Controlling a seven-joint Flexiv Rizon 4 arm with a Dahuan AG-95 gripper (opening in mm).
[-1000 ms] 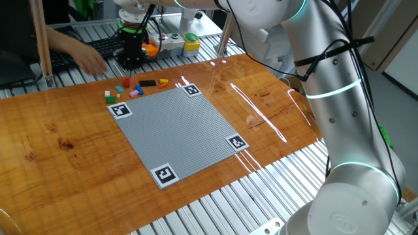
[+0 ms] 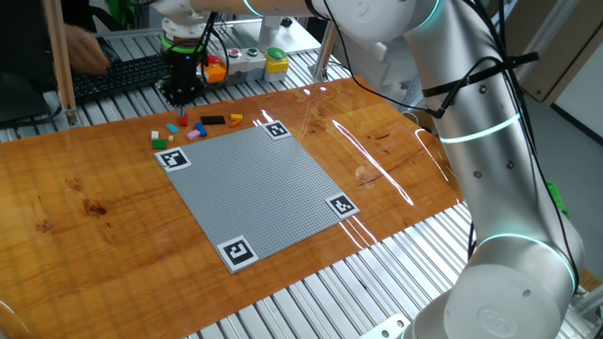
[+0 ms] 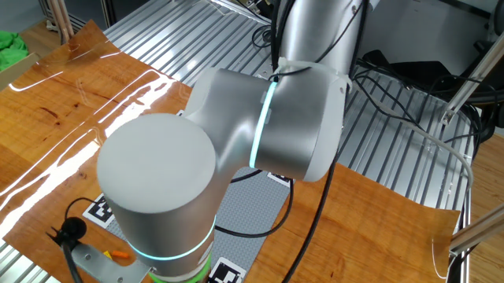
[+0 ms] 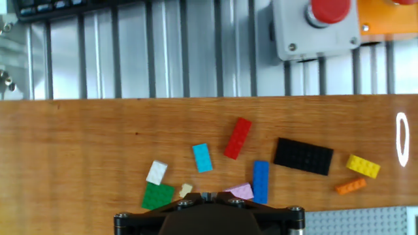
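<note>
Loose toy bricks lie on the wooden table beyond the grey baseplate (image 2: 254, 184). The wrist view shows a red brick (image 4: 238, 138), a cyan brick (image 4: 202, 158), a white brick (image 4: 157, 172), a green brick (image 4: 157, 196), a small cream brick (image 4: 185, 190), a pink brick (image 4: 240, 190), a blue brick (image 4: 260, 182), a black brick (image 4: 303, 156), a yellow brick (image 4: 363, 166) and an orange brick (image 4: 351, 186). My gripper (image 2: 181, 106) hangs near the bricks on the far side. Its dark body fills the wrist view's bottom edge; whether the gripper is open or shut cannot be made out.
Behind the bricks, a grey box with a red button (image 4: 330, 10) stands on the slatted metal surface (image 4: 163, 52). A person's hand (image 2: 88, 52) rests by the keyboard (image 2: 118, 80). The near left of the table is clear. My arm hides most of the baseplate in exterior view 2.
My gripper has moved a little left and lower in exterior view 1. The person's hand has drawn back toward the keyboard. The bricks appear unmoved.
</note>
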